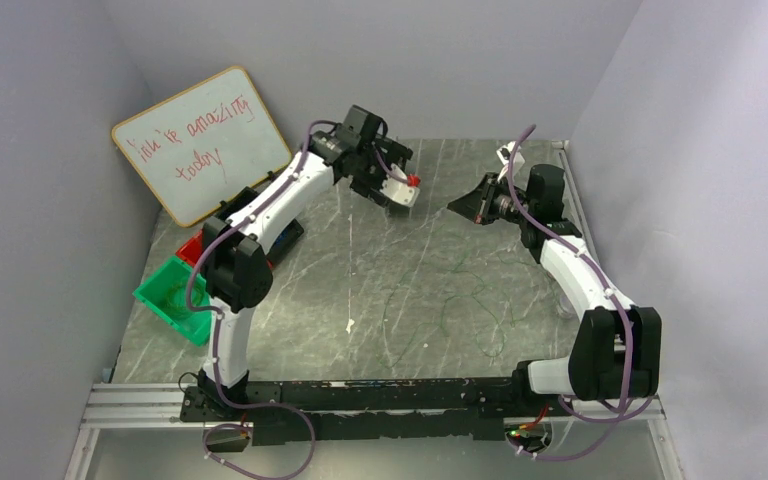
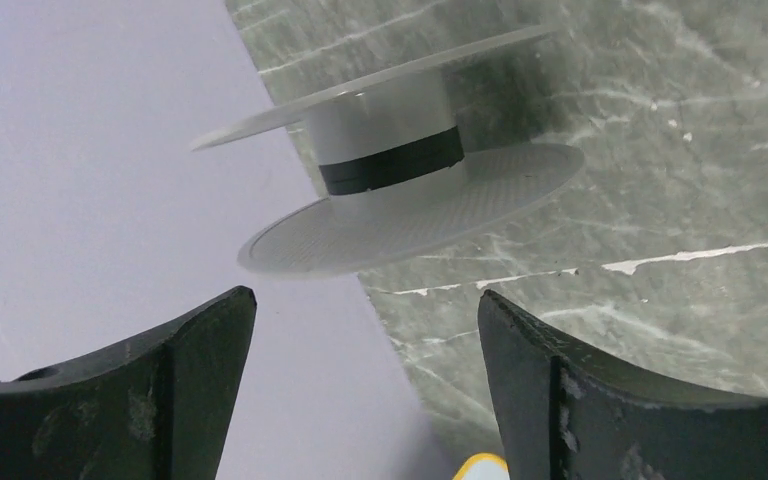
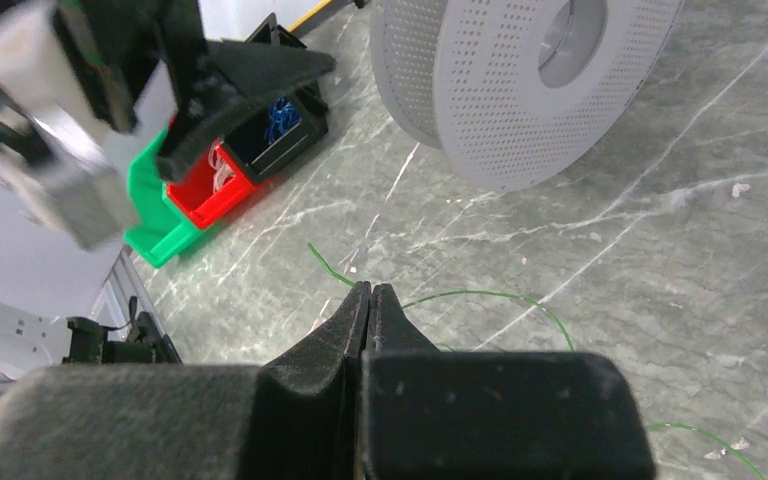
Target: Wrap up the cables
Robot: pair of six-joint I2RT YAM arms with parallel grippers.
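Observation:
A grey spool [image 2: 390,230] with a black band stands at the back middle; my left gripper hangs over it, open, fingers apart with nothing between them. In the top view the left arm hides most of the spool; the right wrist view shows its perforated flange [image 3: 500,120]. A thin green cable [image 3: 490,292] lies loosely looped on the table's right half. My right gripper [image 1: 455,208] is shut, pointing toward the spool from the right, with nothing visible between its fingertips.
Green [image 1: 170,310], red [image 3: 205,195] and black [image 3: 275,140] bins stand at the left, below a leaning whiteboard [image 1: 200,140]. A wall bounds each side and the back. The front middle of the table [image 1: 330,350] is fairly clear.

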